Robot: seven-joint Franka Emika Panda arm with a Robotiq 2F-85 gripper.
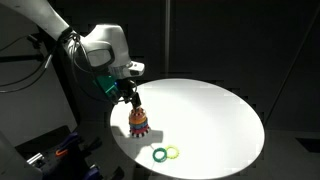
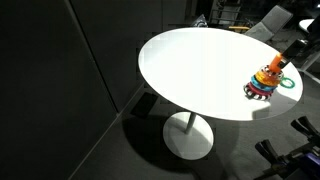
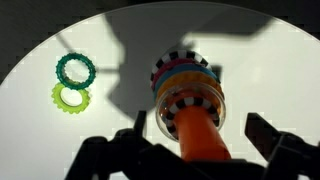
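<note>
A ring-stacking toy [image 1: 138,124] stands upright on the round white table, its colourful rings topped by an orange post [image 3: 198,138]. From above, the wrist view shows rings with black-and-white, red, blue and orange bands [image 3: 186,76] around that post. My gripper is open, with one finger on either side of the orange post and a gap on both sides. In exterior view 1 the gripper [image 1: 132,98] is low beside the top of the post, which it partly covers.
Two loose rings lie flat on the table, touching or nearly so: a teal one [image 1: 160,155] and a yellow-green one [image 1: 172,152]. Most of the white tabletop [image 2: 195,60] is bare. The toy is close to the table's edge.
</note>
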